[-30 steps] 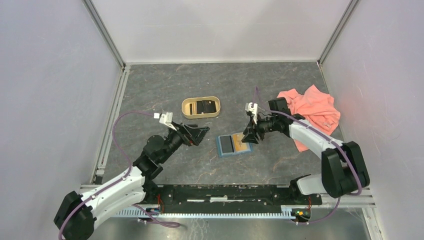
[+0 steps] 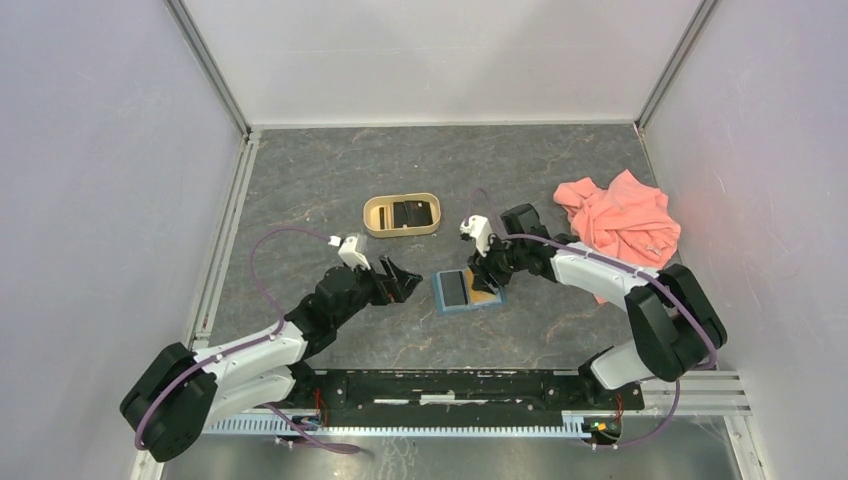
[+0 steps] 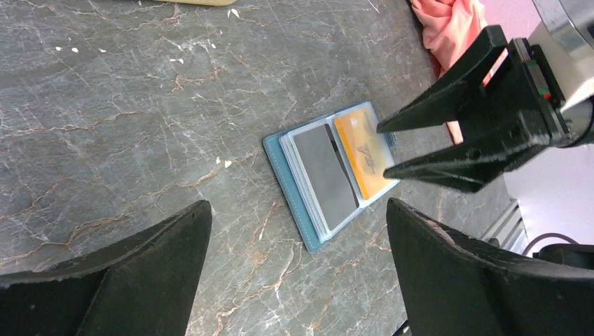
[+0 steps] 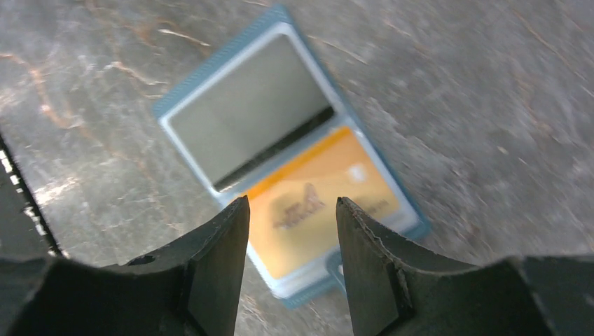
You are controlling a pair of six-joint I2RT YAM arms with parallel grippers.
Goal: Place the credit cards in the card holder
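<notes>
A blue card holder (image 2: 452, 305) with a dark panel and an orange one lies at the table's middle; the left wrist view shows it (image 3: 289, 182) ahead of my open left gripper, which is apart from it. My right gripper is open, hovering over the holder's orange side (image 4: 315, 189). In the top view a cream tray (image 2: 430, 224) holding dark cards (image 2: 412, 213) and some tan ones stands behind the holder.
A pink cloth (image 2: 620, 215) lies crumpled at the back right, beside the right arm. The back and left of the table are otherwise clear. White walls enclose the table.
My right gripper has moved leftward over the card holder. The left arm has shifted slightly right and down. The holder and tray have not moved.
</notes>
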